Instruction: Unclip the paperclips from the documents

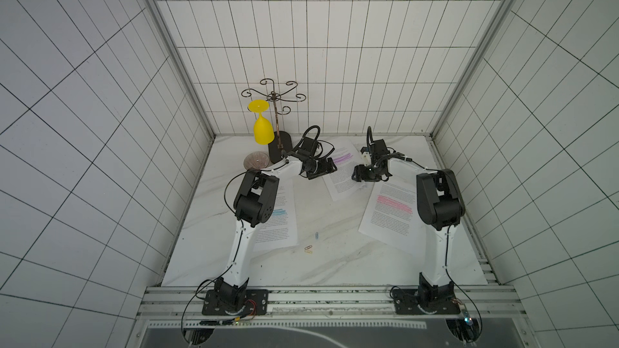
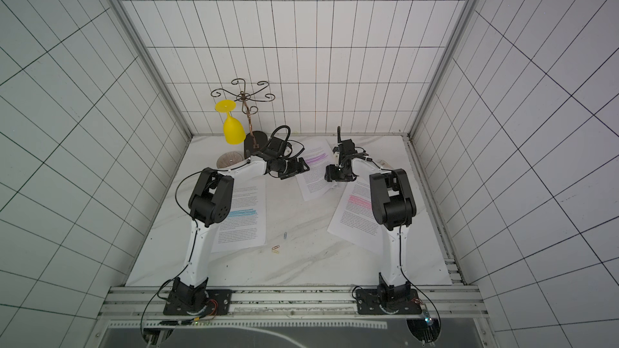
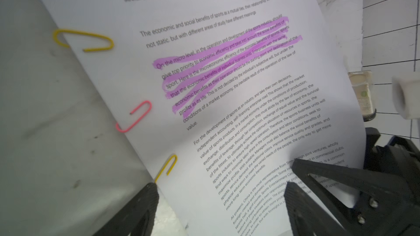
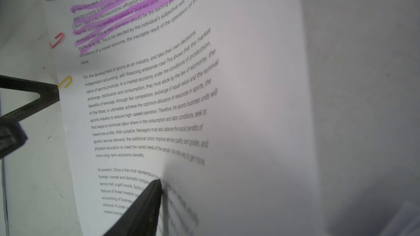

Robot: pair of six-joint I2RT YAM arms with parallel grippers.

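Note:
A document with purple highlighting (image 1: 343, 180) lies between both grippers. On its edge sit a yellow paperclip (image 3: 98, 37), a pink paperclip (image 3: 144, 104) and another yellow paperclip (image 3: 172, 161). My left gripper is open over that edge, its fingertips near the lower yellow clip. My right gripper (image 1: 358, 172) is open at the document's right part; in the right wrist view one finger (image 4: 146, 209) presses close to the printed text. Documents with blue (image 1: 280, 228) and pink (image 1: 385, 222) highlighting lie at left and right.
Loose paperclips (image 1: 308, 248) lie at the front middle, where the marble table is mostly clear. A metal stand (image 1: 277, 135) with a yellow glass (image 1: 263, 127) and a round coaster (image 1: 253, 161) stand at the back left. Tiled walls enclose the table.

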